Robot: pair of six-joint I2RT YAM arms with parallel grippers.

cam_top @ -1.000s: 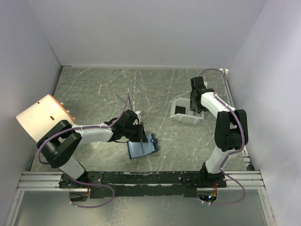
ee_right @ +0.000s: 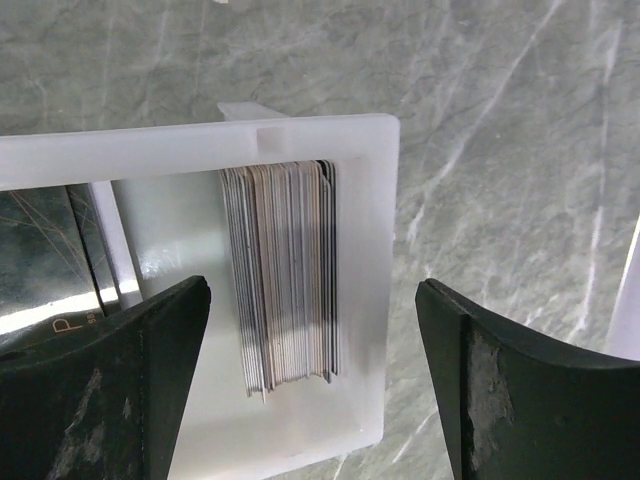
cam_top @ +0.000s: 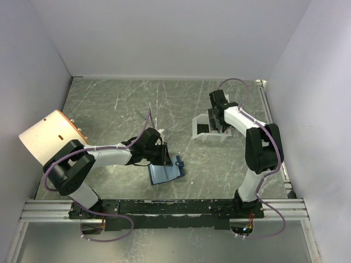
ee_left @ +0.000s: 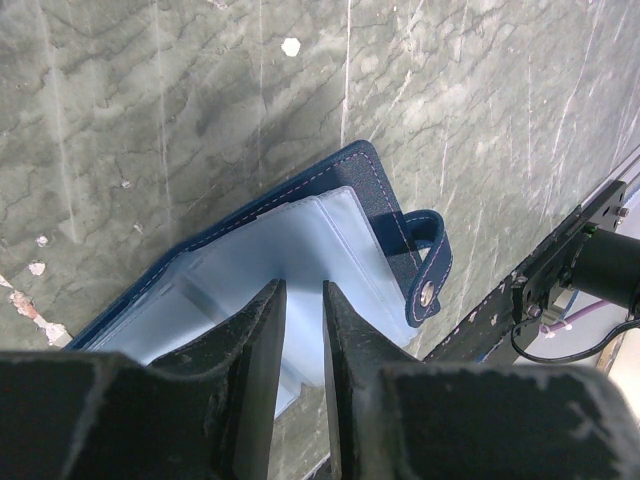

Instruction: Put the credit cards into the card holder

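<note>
The dark blue card holder [ee_left: 330,180] lies spread on the table, its pale translucent sleeves [ee_left: 255,250] facing up. Just over those sleeves is my left gripper, its fingers a narrow gap apart with only the sleeve showing behind. In the right wrist view, a stack of credit cards [ee_right: 285,270] stands on edge against the inner right end of a white tray [ee_right: 350,455]. My right gripper is open over this stack, one finger on each side of it in view and nothing held.
A dark card-like piece [ee_right: 50,265] lies in the tray's left part. A tan board [cam_top: 51,137] leans at the table's left edge. The grey marbled table between holder and tray is clear.
The white tray shifted a little to the left. My right gripper has moved left over the tray. The left arm and the holder look unmoved.
</note>
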